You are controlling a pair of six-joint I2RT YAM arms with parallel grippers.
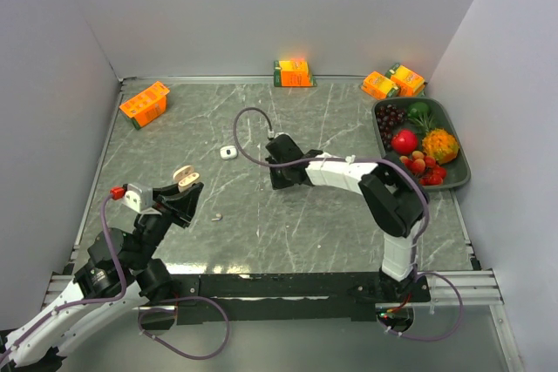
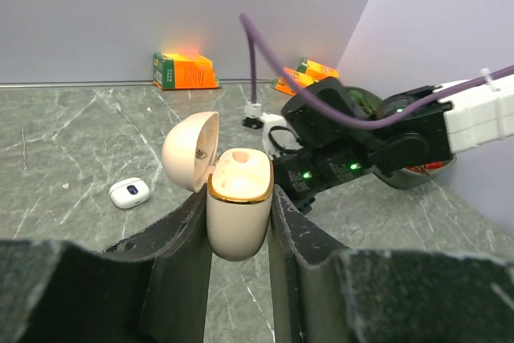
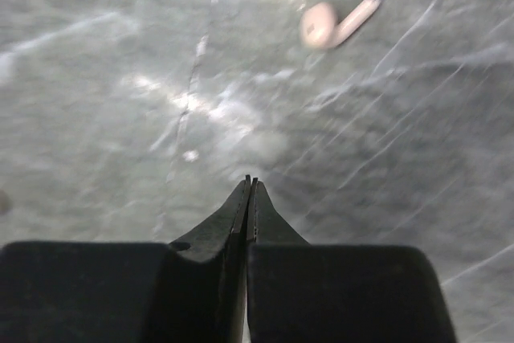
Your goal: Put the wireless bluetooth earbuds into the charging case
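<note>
My left gripper (image 1: 186,199) holds the pale charging case (image 2: 238,210) upright, shut on its body, lid open, at the lower left in the top view. In the right wrist view, a pale earbud (image 3: 320,26) lies on the marble table above and right of the fingertips of my right gripper, which is shut with nothing visible between its fingers. The top view shows the earbud (image 1: 217,217) between the two arms. A small white case-like object (image 2: 129,193) lies on the table farther back.
Orange boxes (image 1: 144,104) stand along the back and back left. A grey tray of fruit (image 1: 462,167) sits at the right. The middle and front of the marble table (image 1: 261,233) are mostly clear. A purple cable arches over the right arm.
</note>
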